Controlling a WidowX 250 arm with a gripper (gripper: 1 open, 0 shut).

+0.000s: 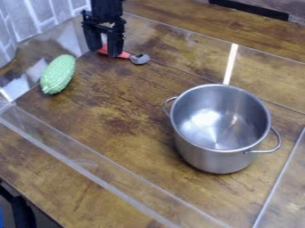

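Observation:
The black gripper (105, 44) hangs at the top left, low over a red-handled utensil (138, 59) with a silver head that lies on the wooden table. Whether its fingers are open, shut or holding the red handle is too small to tell. A pale green corn-like vegetable (57, 75) lies to the left, below the gripper. A large steel pot (220, 142) with two side handles stands at the right.
The middle and lower left of the wooden table (119, 125) are bare. Clear panels border the table, with a pale strip (231, 62) at the upper right.

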